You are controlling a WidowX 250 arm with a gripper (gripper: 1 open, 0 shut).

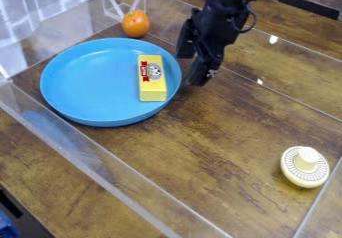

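Observation:
A black robot arm reaches in from the top, its gripper point(201, 67) open above the wooden table, just right of a blue plate point(83, 92). On that plate lies a yellow box point(152, 82) with a small red-and-white label. An orange round object point(136, 24) sits behind the plate at the upper left. Nothing shows between the gripper's fingers.
A white round object point(303, 167) with a raised centre sits at the lower right. Clear plastic walls edge the table on the left and along the sides. The middle of the table is clear.

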